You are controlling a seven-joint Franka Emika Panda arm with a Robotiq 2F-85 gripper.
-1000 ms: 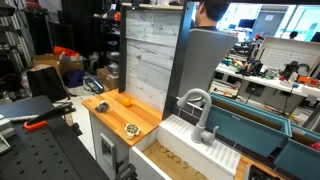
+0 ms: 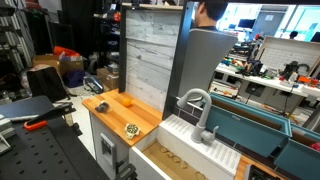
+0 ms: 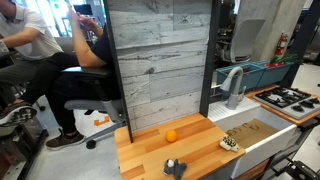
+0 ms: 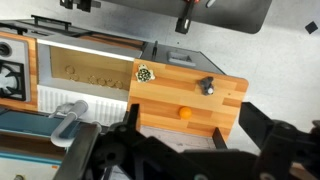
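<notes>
In the wrist view my gripper points down over the toy kitchen's wooden counter (image 4: pixel 160 108), its two dark fingers spread wide apart. Nothing shows between them except the counter well below. An orange round object (image 4: pixel 185 112) lies on that counter, apart from the fingers. A small grey plush toy (image 4: pixel 206 86) sits near one end. At the sink's edge rests a pale, dark-patterned lump (image 4: pixel 145 74). The white sink (image 3: pixel 281 143) has a brown basin floor and holds several small gold rings. Behind it stands a light grey faucet (image 2: pixel 198 113).
A grey-white plank wall (image 3: pixel 165 75) rises behind the counter. Beyond the sink lies a stove top (image 3: pixel 292 101), with a teal trough (image 2: pixel 240 130) along the back. A black table surface (image 2: pixel 55 150) is in front. Two people sit in the background.
</notes>
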